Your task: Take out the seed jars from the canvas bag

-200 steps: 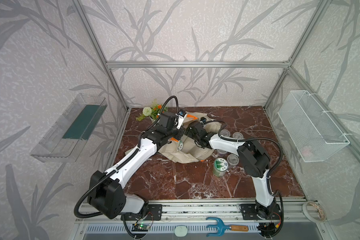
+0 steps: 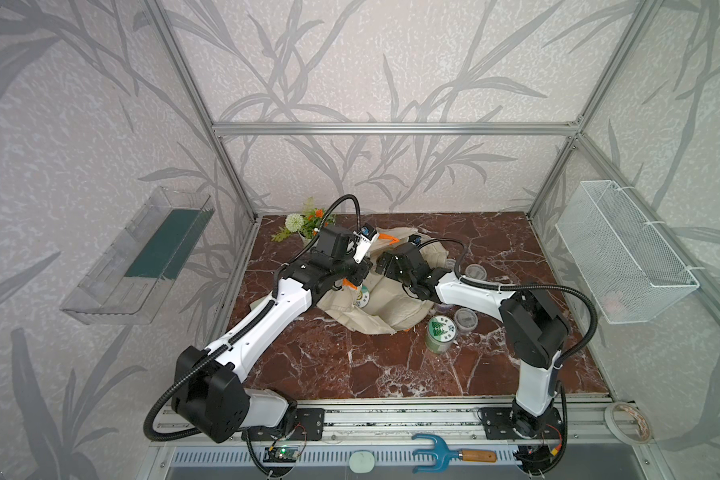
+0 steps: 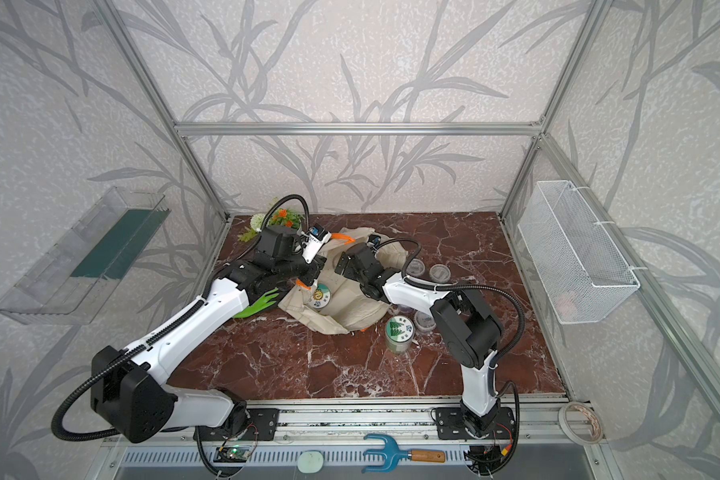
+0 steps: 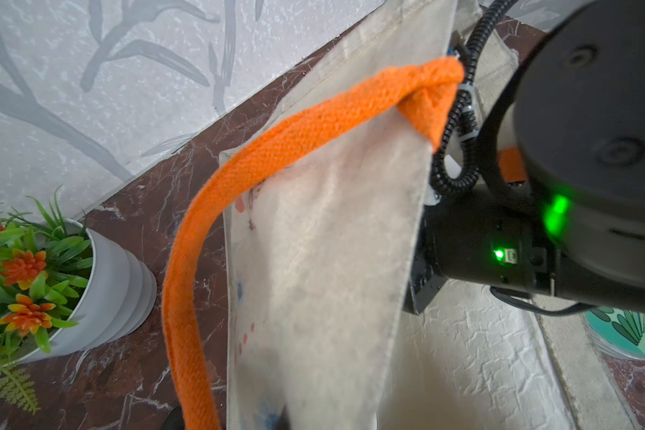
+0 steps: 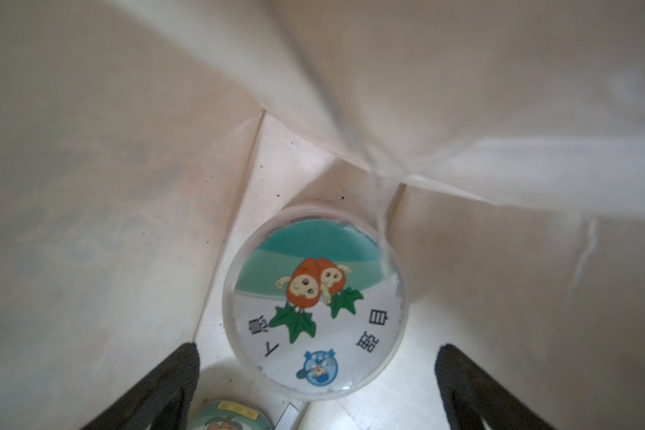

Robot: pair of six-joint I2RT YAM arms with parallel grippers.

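Note:
The canvas bag, beige with orange handles, lies open in the middle of the table. Down inside it, a seed jar with a red-fruit cartoon lid stands between the spread fingers of my open right gripper, ungrasped. A second jar's lid is partly visible at the bottom of the right wrist view. Another jar shows at the bag's left side, below my left gripper. That gripper is shut at the bag's left wall; its fingertips are mostly hidden, so any cloth between them is unclear.
A green-lidded jar stands on the table in front of the bag, with several clear-lidded jars to the right, near the right arm. A potted plant is behind left. The front table is mostly clear.
My right gripper has moved slightly right and toward the bag's inside. The bag's front edge has shifted a little toward the table's front; the left gripper has shifted slightly right.

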